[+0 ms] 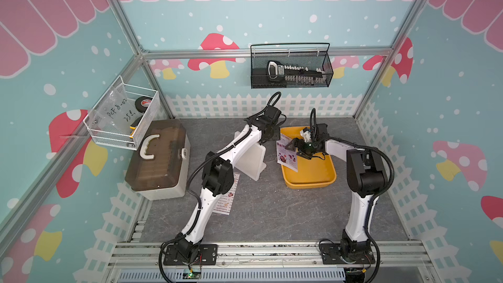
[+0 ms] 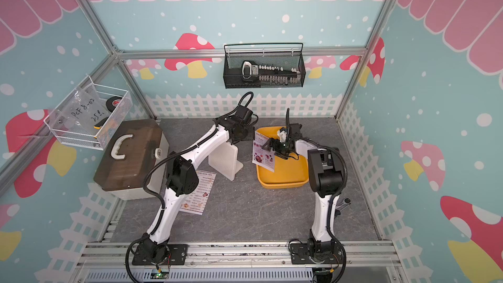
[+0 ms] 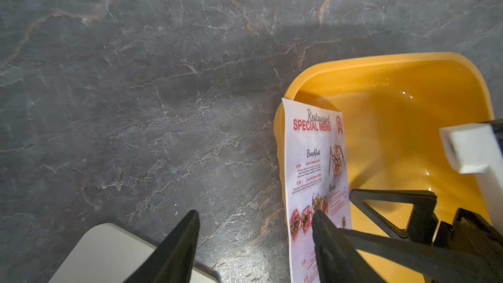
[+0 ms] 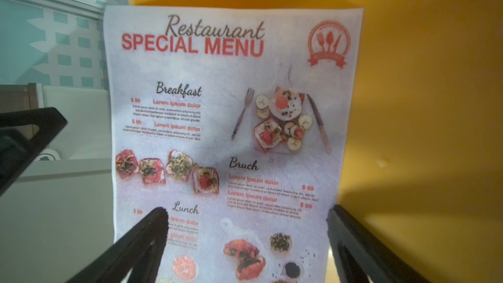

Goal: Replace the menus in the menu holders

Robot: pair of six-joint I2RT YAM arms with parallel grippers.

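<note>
The special menu (image 4: 241, 73), a white sheet with red lettering, leans over the left side of the yellow tray (image 1: 309, 184). My right gripper is open, its fingertips either side of the menu's lower part in the right wrist view; whether they touch it I cannot tell. My left gripper is open with nothing held; in its view one finger overlaps the menu's lower part. Behind the left arm stands a white menu holder (image 1: 250, 161), partly covered. A second menu (image 2: 201, 194) lies flat on the table, partly under the left forearm.
A brown-lidded box (image 1: 157, 159) occupies the left side. Wire baskets hang at the back (image 1: 290, 68) and on the left wall (image 1: 120, 118). Bare grey table lies in front of the tray and holder.
</note>
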